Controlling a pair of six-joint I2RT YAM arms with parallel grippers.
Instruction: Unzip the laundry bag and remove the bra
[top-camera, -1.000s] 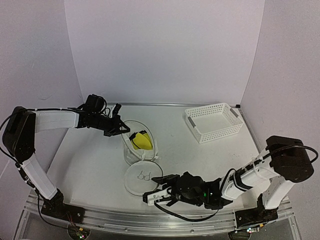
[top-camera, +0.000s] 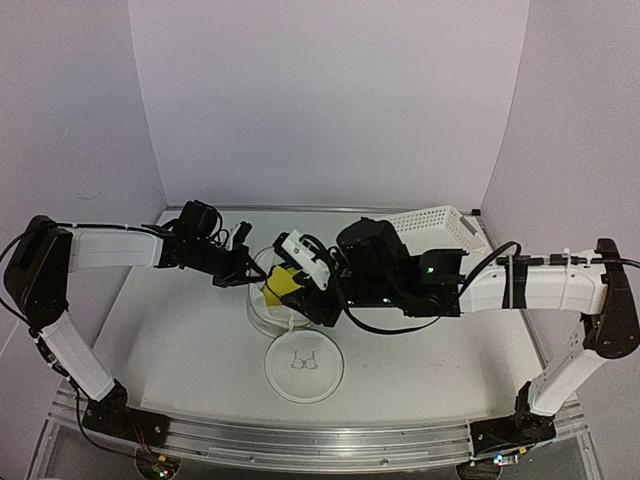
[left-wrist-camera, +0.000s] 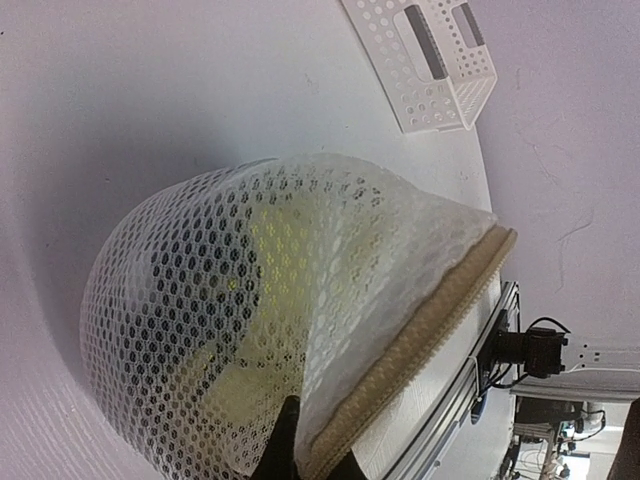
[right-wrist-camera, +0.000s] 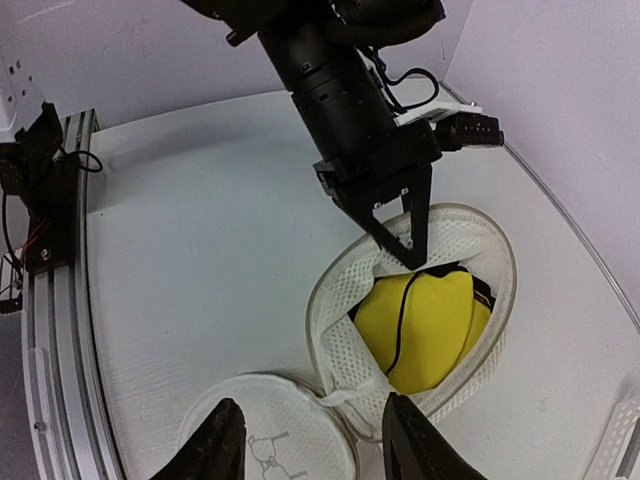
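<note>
The white mesh laundry bag stands unzipped, its round lid with a bra drawing folded down toward the front. Inside lies the yellow bra with black straps, seen through the mesh in the left wrist view. My left gripper is shut on the bag's tan zipper rim, holding it up at the left. Over the bag hangs my right gripper, its fingers parted and nothing between them. In the top view the right hand covers part of the bag and bra.
A white perforated basket stands at the back right, partly behind my right arm. The table is bare to the left and front right of the bag.
My right gripper has swung from the lid at the front up and back to over the bag. The lid has shifted a little right and forward; the left gripper shifted slightly right.
</note>
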